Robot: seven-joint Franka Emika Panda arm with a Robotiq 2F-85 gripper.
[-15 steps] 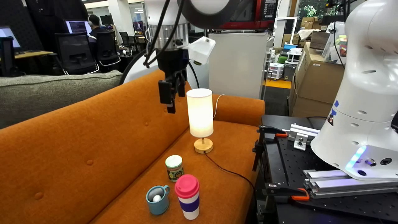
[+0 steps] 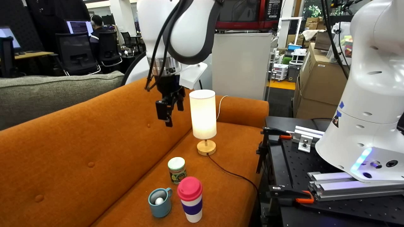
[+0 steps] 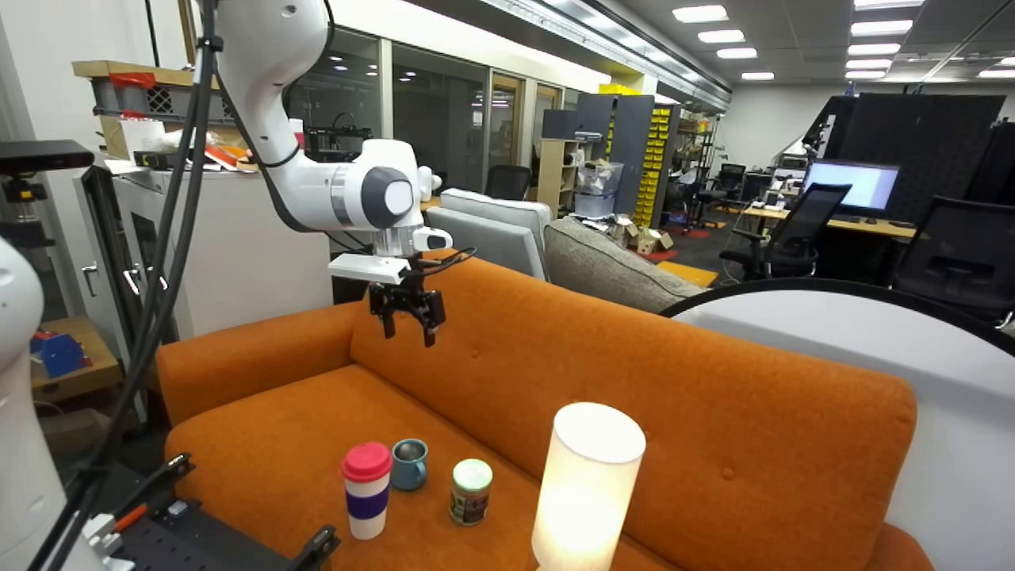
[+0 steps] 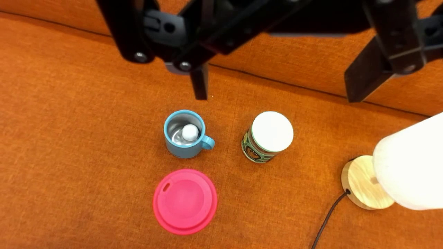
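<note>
My gripper stands open in the air above the orange sofa, nothing between its spread fingertips. Below it in the wrist view are a blue mug with a white ball inside, and a labelled jar with a pale lid, right of the mug. A tumbler with a pink lid and purple band stands upright beside the mug. The lit lamp, with a white shade and round wooden base, is on the seat as well. The gripper touches none of them.
The sofa's backrest rises along one side. A dark lamp cord runs across the seat to its front edge. Clamps stick out from the black table beside the sofa. Bare seat lies left of the mug in the wrist view.
In exterior view 1 my gripper has shifted a little to the left and lower, and its wrist has turned. The lamp, mug, jar and tumbler have kept their places.
</note>
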